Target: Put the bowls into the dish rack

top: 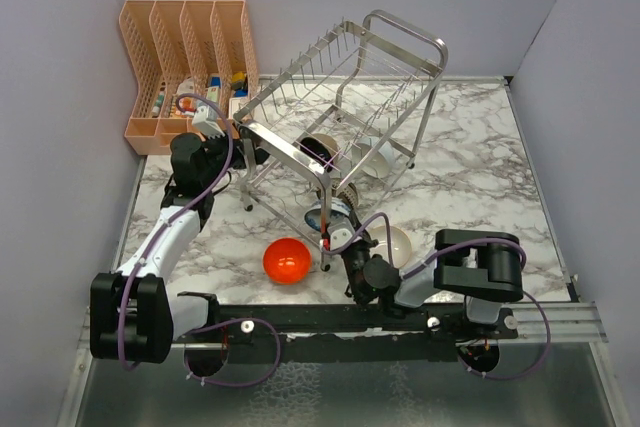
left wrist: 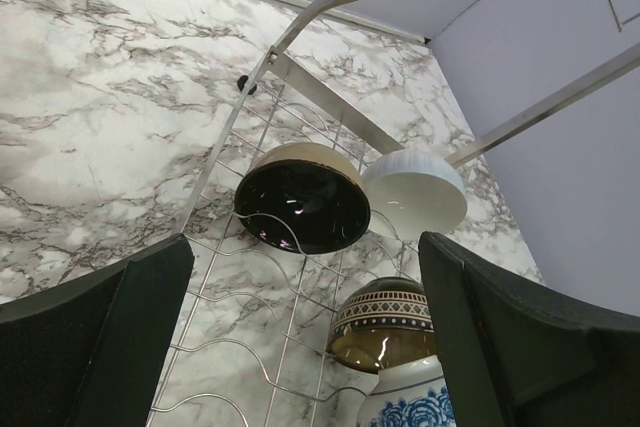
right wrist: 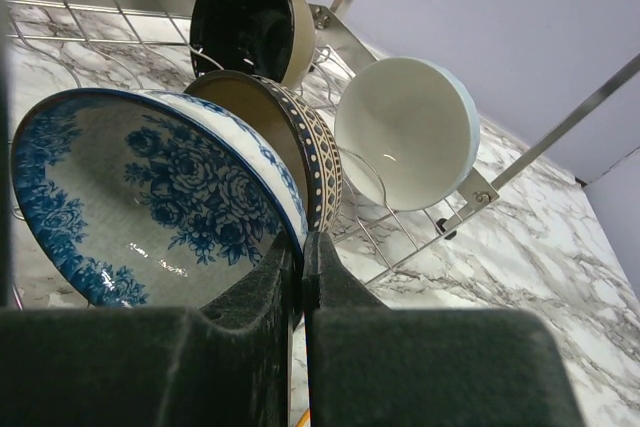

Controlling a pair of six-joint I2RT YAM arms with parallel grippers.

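A blue floral bowl [right wrist: 150, 187] is held at its rim by my shut right gripper, leaning on the lower tier of the metal rack [top: 285, 152], beside a patterned bowl [right wrist: 320, 162]. Behind them sit a black bowl [left wrist: 300, 202] and a white bowl [left wrist: 415, 197] in the rack. My left gripper is open at the rack's left side with nothing between its fingers. An orange bowl [top: 287, 261] and a cream bowl [top: 392, 245] rest on the marble surface near the front.
An orange divided organizer [top: 185, 67] with small items stands at the back left. The marble right of the rack is clear. Walls bound both sides and the back.
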